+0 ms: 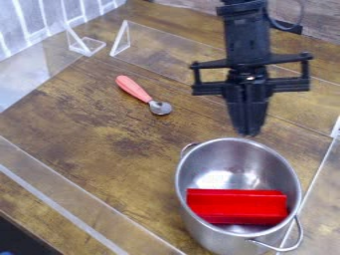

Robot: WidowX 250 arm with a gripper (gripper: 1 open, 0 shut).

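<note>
A steel pot stands upright at the lower right of the wooden table, with a red block lying inside it. Above and just behind its rim is my black gripper, apart from the pot, slightly blurred and shut, with nothing visible between its fingers. A spoon with a pink handle lies on the table to the upper left of the pot.
Clear acrylic stands are at the back left, near a brick-patterned backdrop. Clear panels run along the table's edges. The middle left of the wooden surface is bare.
</note>
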